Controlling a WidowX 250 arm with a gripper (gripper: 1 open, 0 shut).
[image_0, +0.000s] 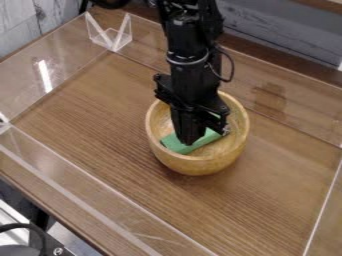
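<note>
My black gripper (195, 122) reaches down from the top centre into a round wooden bowl (198, 162) in the middle of the table. A green object (201, 140) lies in the bowl beneath the gripper, partly hidden by it. The fingers are dark and overlap the green object, so whether anything is between them is hard to see.
The wooden table (80, 140) is mostly clear left and right of the bowl. A clear plastic holder (110, 30) stands at the back left. A raised back edge runs along the top right, and cables lie at the lower left.
</note>
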